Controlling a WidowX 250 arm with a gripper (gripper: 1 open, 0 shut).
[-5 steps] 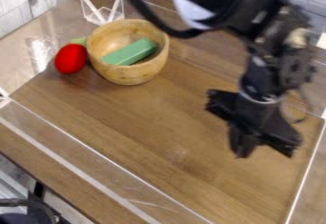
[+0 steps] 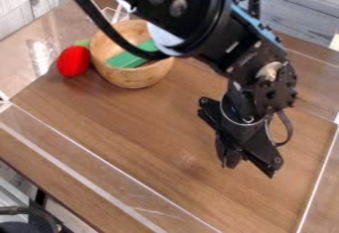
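My gripper (image 2: 231, 154) is over the bare right part of the wooden table, pointing down, shut, with nothing showing between its fingers. A wooden bowl (image 2: 133, 78) at the upper left holds a green block (image 2: 130, 58), partly hidden behind my arm. A red tomato-like object (image 2: 73, 62) with a green top lies left of the bowl.
The middle and front of the table are clear. A pale strip runs along the left edge, and a wall stands at the back. A white object behind the bowl is partly hidden by the arm.
My gripper and arm have moved left, and the arm now covers part of the bowl and green block. The objects on the table look unmoved.
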